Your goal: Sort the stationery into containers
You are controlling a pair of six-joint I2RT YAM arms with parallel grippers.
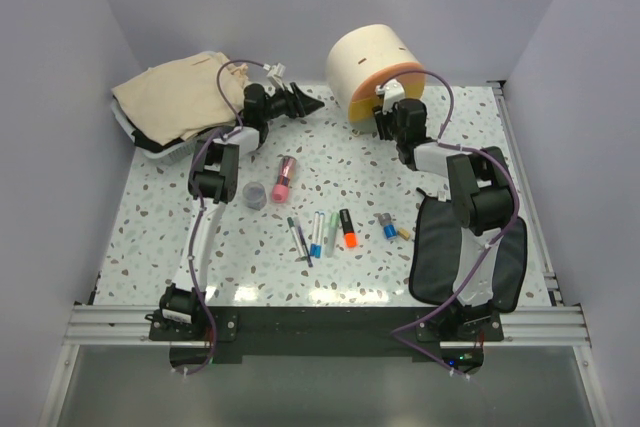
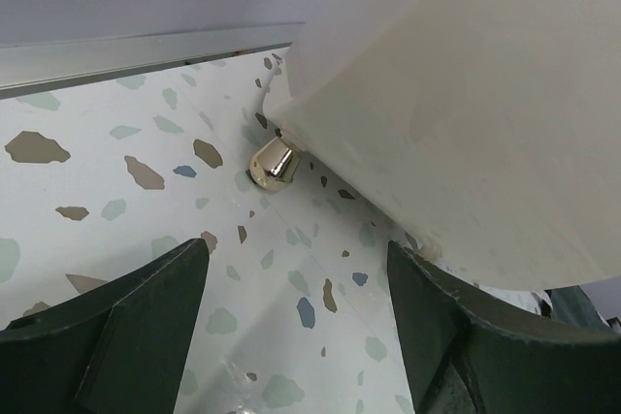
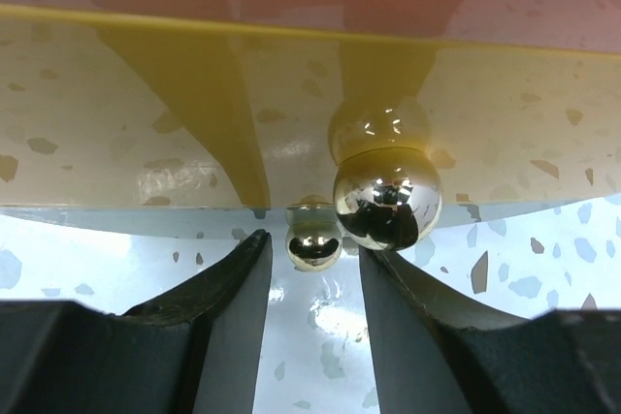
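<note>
Along the table's front-middle lie several markers and pens, among them a white-and-blue marker (image 1: 317, 235), a green one (image 1: 332, 234), a dark pen (image 1: 303, 244) and a black-and-orange marker (image 1: 348, 228). A blue-and-grey item (image 1: 387, 226) rests to their right. My left gripper (image 1: 316, 105) is open beside the cream drum-shaped box (image 1: 362, 62), nothing between its fingers. Before the box's front, my right gripper (image 1: 381, 125) also stands open. In the right wrist view, a shiny gold knob on the amber front and a gold foot under the box appear just beyond its fingertips.
A black pouch (image 1: 468, 257) covers the right side. A white basket (image 1: 160, 152) with beige cloth (image 1: 175, 97) stands back left. A clear cup (image 1: 255, 195) and a pink-ended cylinder (image 1: 283, 179) sit left of centre. The table between the cream box and the markers is clear.
</note>
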